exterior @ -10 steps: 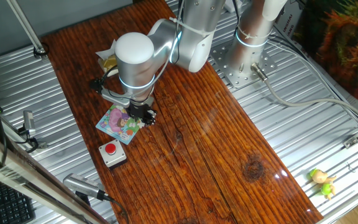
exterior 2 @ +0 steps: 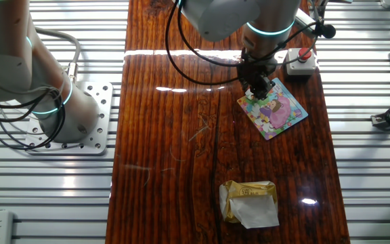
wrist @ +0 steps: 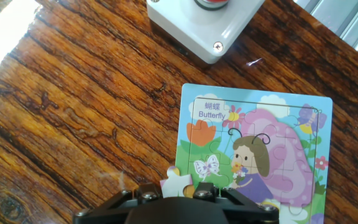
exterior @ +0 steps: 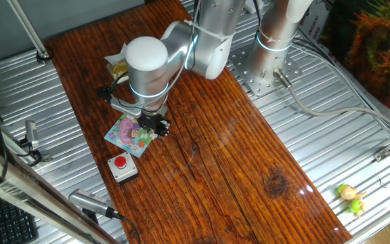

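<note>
A square butterfly jigsaw puzzle [wrist: 260,155] lies flat on the wooden table, with a blue border and a girl with a pink wing. My gripper points down at its near left side in the wrist view. Between the two fingertips shows a whitish puzzle piece [wrist: 176,183], overlapping the puzzle's left border in this view. Whether the fingers grip the piece or merely stand around it cannot be made out. From the side, the dark gripper [exterior 2: 256,87] is low over one corner of the puzzle [exterior 2: 276,112], and it hides that corner.
Close to the puzzle is a white box with a red button [exterior: 121,163]. A crumpled gold and white packet [exterior 2: 249,203] lies on the puzzle's other side. Bare wooden table [exterior: 215,169] stretches away toward the right in exterior view 1.
</note>
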